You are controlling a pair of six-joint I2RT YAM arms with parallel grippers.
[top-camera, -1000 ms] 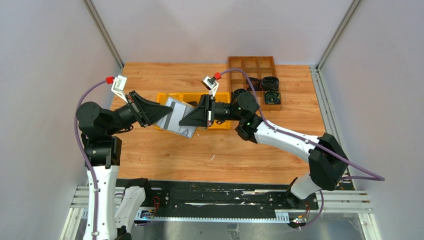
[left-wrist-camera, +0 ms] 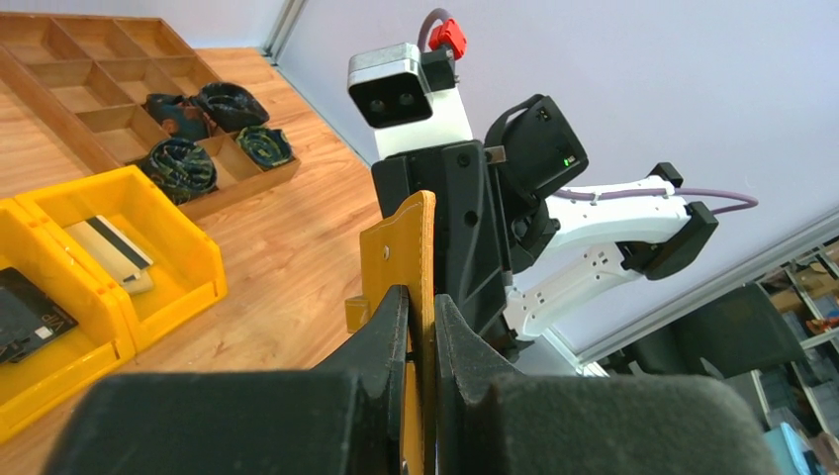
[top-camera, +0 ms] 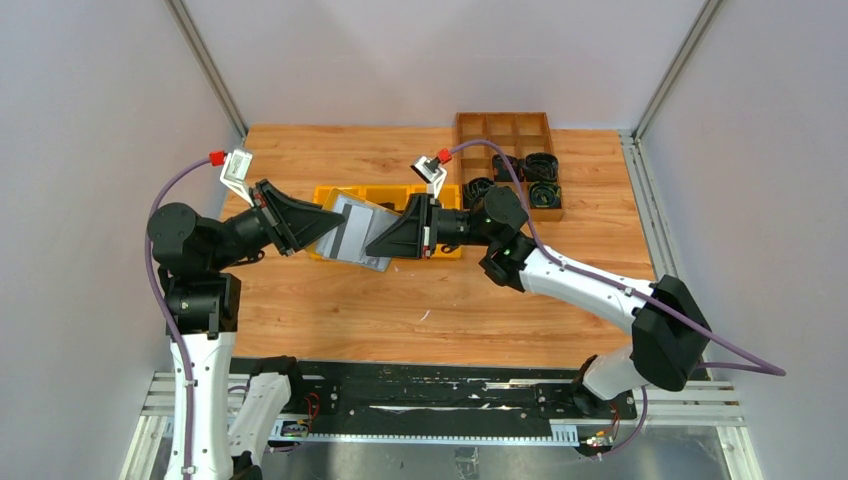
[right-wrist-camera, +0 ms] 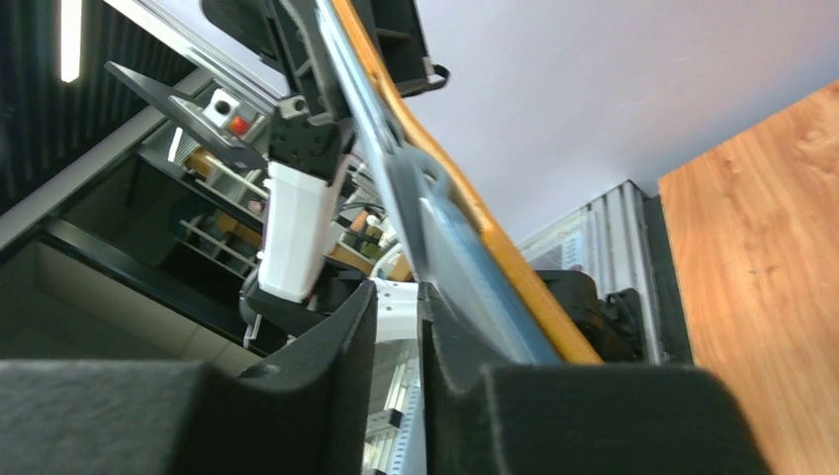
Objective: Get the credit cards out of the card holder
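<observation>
The card holder (top-camera: 352,232), with an orange cover and clear pockets, hangs tilted between my two grippers in the top view. My left gripper is shut on its edge, and the orange cover (left-wrist-camera: 418,242) rises from between the fingers. At the opposite side, my right gripper is partly open, one finger (right-wrist-camera: 435,336) close against the pocket side (right-wrist-camera: 470,262). I see no card gripped in the gap, and contact there cannot be told. A pale card with a black stripe (left-wrist-camera: 111,247) lies in a yellow bin.
The yellow bins (top-camera: 440,251) stand behind and below the holder; one contains a black item (left-wrist-camera: 30,315). A wooden divided tray (top-camera: 505,125) with dark rolled items is at the back right. The front tabletop (top-camera: 480,320) is mostly clear.
Over the last second my right gripper has shifted slightly rightward in the top view. The left gripper keeps the holder nearly still.
</observation>
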